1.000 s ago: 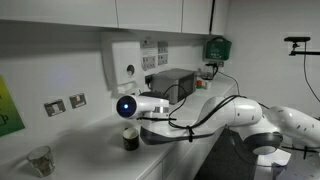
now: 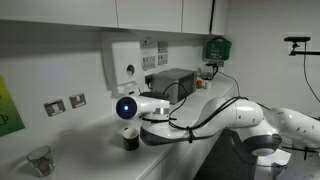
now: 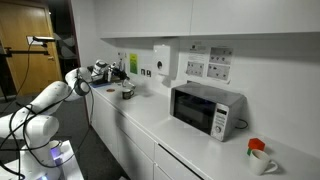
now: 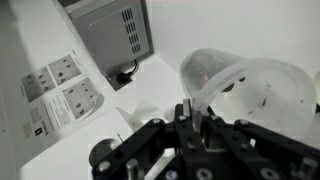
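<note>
In the wrist view my gripper is shut on the rim of a clear cup (image 4: 205, 66). The cup's pale rim curves away to the right, and its open mouth faces the camera. Above the counter (image 2: 85, 150), the arm reaches in from the right in exterior view 1; its body hides the fingertips there. A dark cup (image 2: 131, 139) with a pale rim stands just below the arm's end. From exterior view 2, the far arm is too small to show the grip.
A clear tumbler (image 2: 41, 160) stands at the counter's left. Behind the arm are a microwave (image 2: 172, 83) and a white wall dispenser (image 2: 122, 62). A white mug (image 3: 261, 162) stands at the right in exterior view 2. Much of the counter before the microwave is bare.
</note>
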